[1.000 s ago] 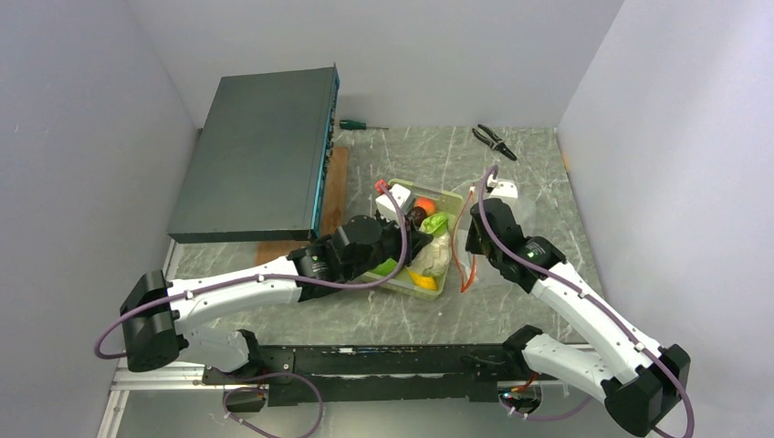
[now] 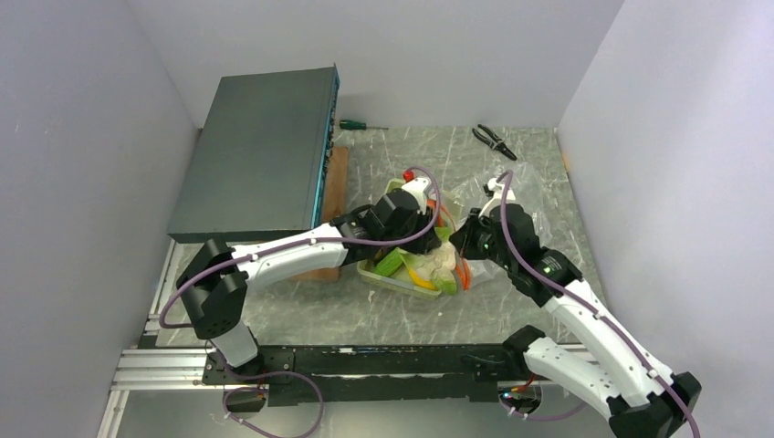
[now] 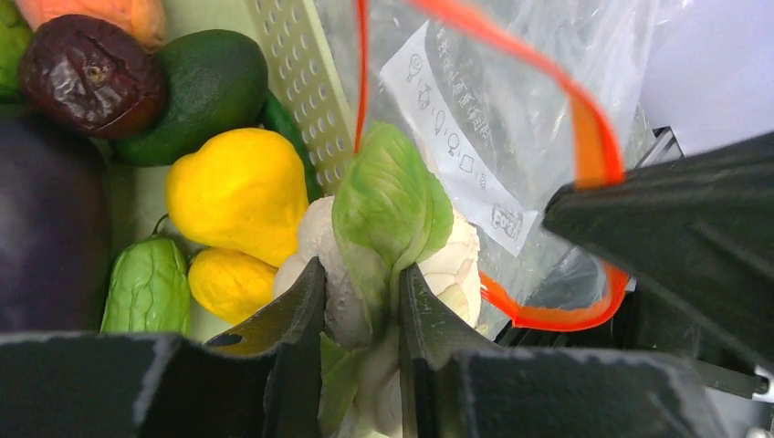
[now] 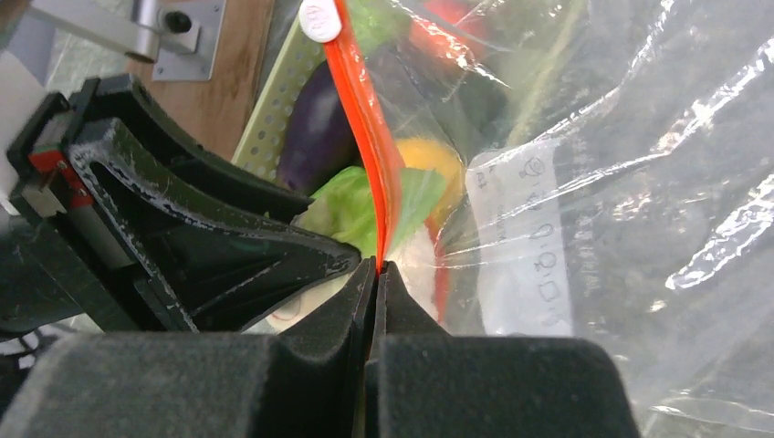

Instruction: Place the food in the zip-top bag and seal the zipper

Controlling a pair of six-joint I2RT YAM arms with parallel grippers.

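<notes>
My left gripper grips the cauliflower [image 3: 456, 255] by its pale green leaves [image 3: 388, 182], at the opening of the zip top bag [image 3: 493, 137]. The bag's orange zipper edge loops around to the right of the cauliflower. My right gripper is shut on that orange zipper strip [image 4: 365, 128], holding the clear bag up beside the left gripper. The green food basket [image 3: 301, 73] holds an eggplant [image 3: 46, 219], an avocado [image 3: 210, 91], yellow peppers [image 3: 233, 192] and other produce.
A dark metal case [image 2: 246, 155] on a wooden board [image 2: 336, 173] fills the back left. A screwdriver [image 2: 354, 124] and pliers [image 2: 493, 141] lie at the back. The front of the counter [image 2: 301, 315] is clear.
The left arm has moved right and slightly toward the back, carrying the cauliflower toward the bag. The right gripper has shifted slightly, with the bag's orange edge moving with it.
</notes>
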